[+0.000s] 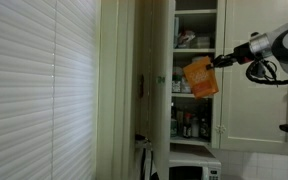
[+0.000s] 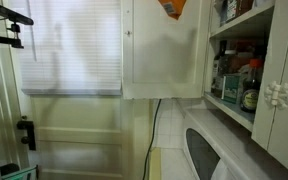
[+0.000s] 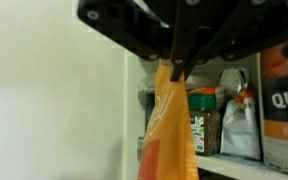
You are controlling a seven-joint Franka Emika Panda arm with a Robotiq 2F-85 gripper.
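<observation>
An orange bag (image 1: 201, 77) hangs tilted in front of the open cabinet, its upper edge pinched by my gripper (image 1: 213, 64). In the wrist view the same bag (image 3: 168, 130) drops from between the fingertips of the shut gripper, close in front of the shelf items. Only the lower tip of the bag (image 2: 172, 8) shows at the top of the second exterior view, where the gripper is out of frame.
The open cabinet door (image 1: 164, 95) stands left of the bag; a closed door (image 1: 252, 110) is on the right. A Quaker oats box (image 3: 284, 110), white pouch (image 3: 241, 128) and green-lidded jar (image 3: 204, 125) crowd the shelf. Below sits a microwave (image 1: 192, 158).
</observation>
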